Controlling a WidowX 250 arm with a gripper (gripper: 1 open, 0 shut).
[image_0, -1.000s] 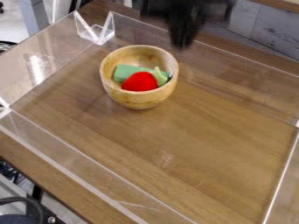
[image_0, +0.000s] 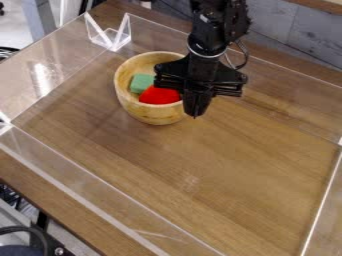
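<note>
A wooden bowl (image_0: 134, 108) sits on the table at the upper middle, holding a red rounded object (image_0: 156, 96) and a green piece (image_0: 143, 81). My black gripper (image_0: 185, 96) is lowered over the bowl's right side, its body covering that rim and part of the contents. The fingertips are dark and overlap the bowl, so what lies between them is hidden.
The wooden table (image_0: 214, 190) is clear to the front and right. A clear plastic piece (image_0: 112, 32) stands at the back left. A grey wall runs behind, and clear edging lines the sides.
My gripper has come down from high above to over the bowl's right side, now covering part of the bowl and its contents.
</note>
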